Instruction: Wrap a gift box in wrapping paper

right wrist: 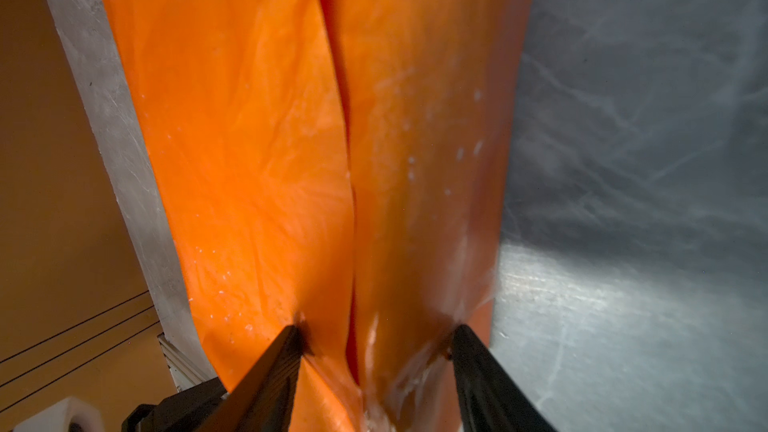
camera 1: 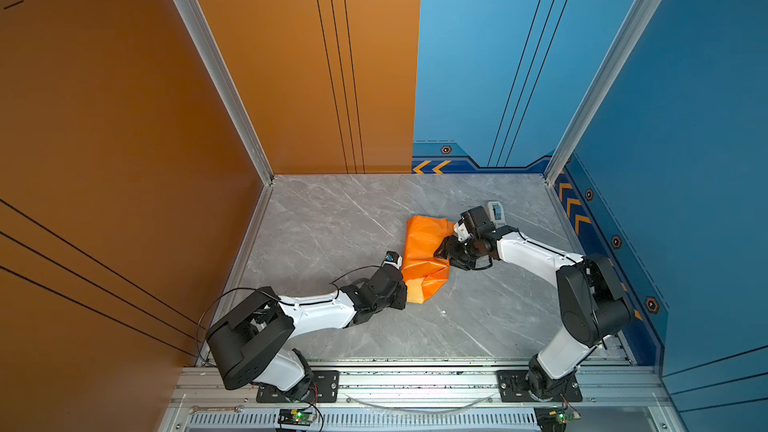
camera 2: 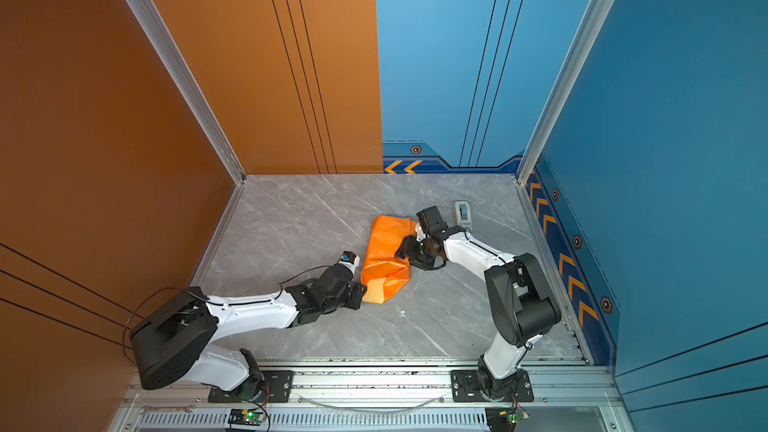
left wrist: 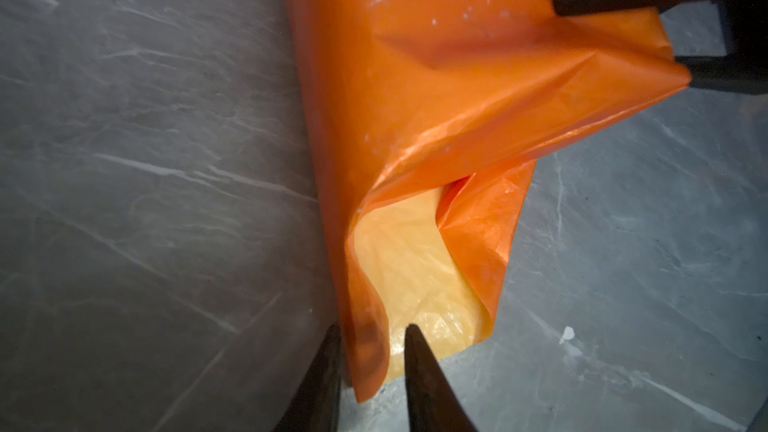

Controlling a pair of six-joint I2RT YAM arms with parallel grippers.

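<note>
An orange paper bundle [camera 1: 424, 248] lies mid-table, its end toward me unfolded and showing the paper's yellowish inner side [left wrist: 416, 272]; any box inside is hidden. In the left wrist view, my left gripper is partly open at that end. Its two fingers stand on either side of an upright orange paper flap [left wrist: 368, 352], not visibly closed on it. My right gripper is open over the bundle's right part, its fingertips on either side of a long overlapping seam [right wrist: 349, 192]. Whether those fingertips press on the paper cannot be told.
A small grey device with a display [camera 2: 462, 213] sits behind my right gripper at the back right. Bare grey tabletop [camera 1: 336, 216] extends left of the bundle, and there is free room in front of it too.
</note>
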